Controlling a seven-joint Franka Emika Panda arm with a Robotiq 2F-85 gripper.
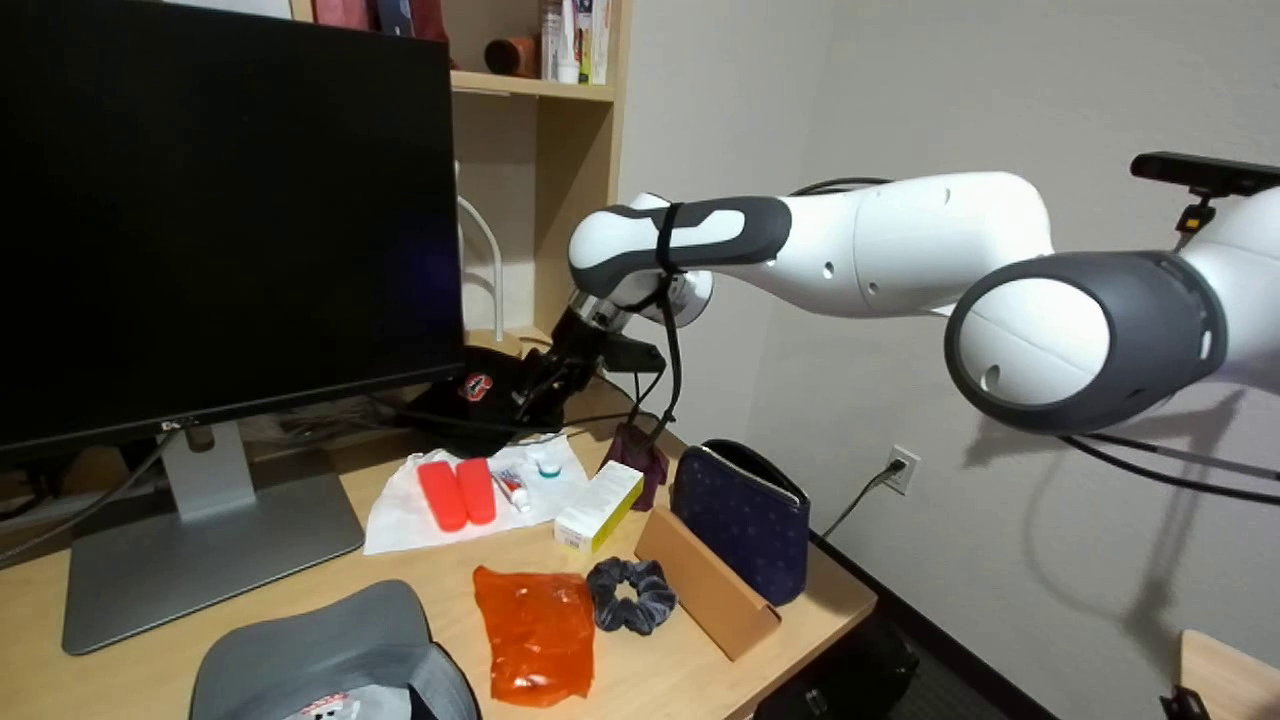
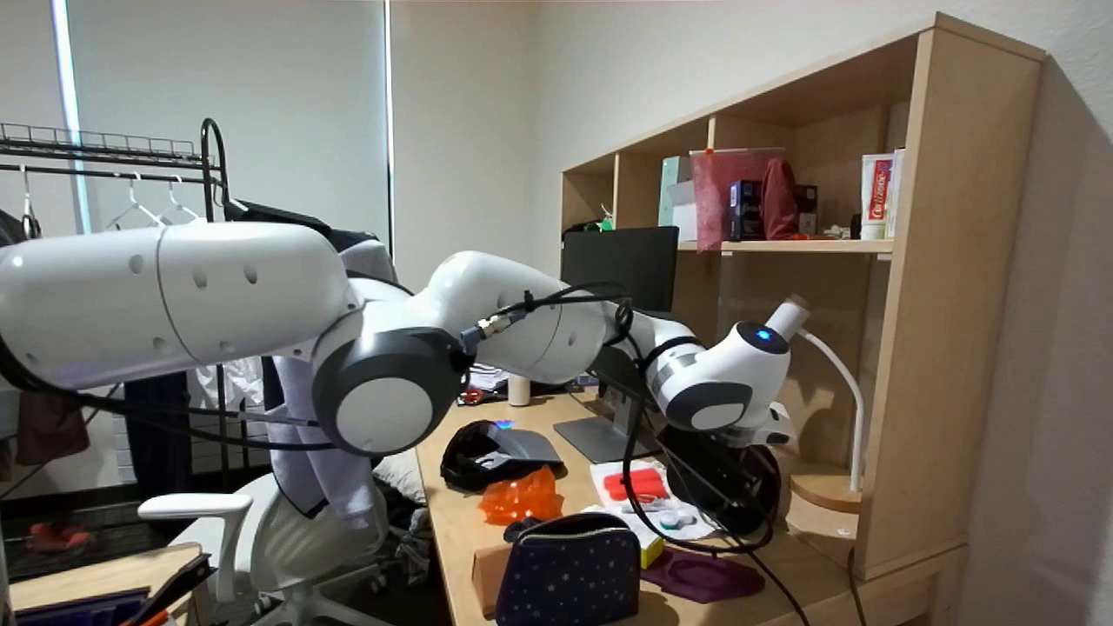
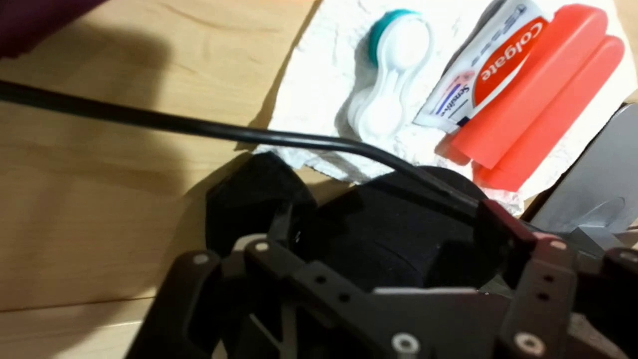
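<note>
My gripper stands open at the black cap, its fingers spread to either side of part of the cap in the wrist view. Whether they touch it, I cannot tell. Exterior view 1 has the gripper low over the right part of the cap, which bears a red logo and rests at the back of the desk beside the monitor. A black cable crosses the wrist view just beyond the fingertips. From the other side, the arm and its cables partly cover the cap.
A white cloth holds a red case, toothpaste and a contact lens case. Nearby lie a yellow-white box, a maroon item and a navy pouch. The monitor and a lamp stand close.
</note>
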